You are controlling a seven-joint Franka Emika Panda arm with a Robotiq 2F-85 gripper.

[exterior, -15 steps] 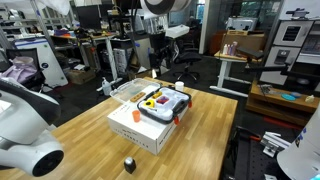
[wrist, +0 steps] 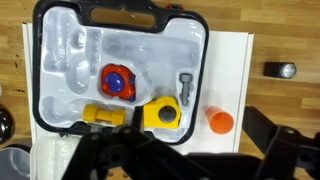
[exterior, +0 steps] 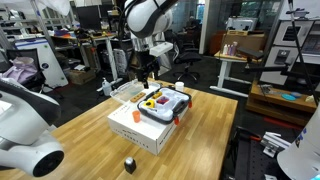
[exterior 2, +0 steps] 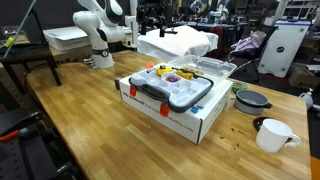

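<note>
My gripper hangs open above the white box [wrist: 230, 65], its dark fingers spread wide and nothing gripped. On the box lies a grey tray [wrist: 143, 45] with a black rim and handle. Inside the tray are a red and blue round piece [wrist: 118, 82], a yellow tape-measure-like toy [wrist: 162, 112], a yellow bar-shaped piece [wrist: 103, 114] and a grey bolt [wrist: 185, 88]. An orange cup [wrist: 220, 121] stands on the box beside the tray, near the right finger. A small black object [wrist: 280, 70] sits apart on the wooden table.
A clear container [exterior 2: 205, 67] stands behind the tray. A white mug [exterior 2: 274, 135] and a lidded pot [exterior 2: 250, 102] occupy the table on one side. Bare wood [exterior 2: 115, 145] stretches in front of the box. An office chair is behind the table.
My arm has shifted left and reaches lower toward the table. The tray, box and cup have kept their places.
</note>
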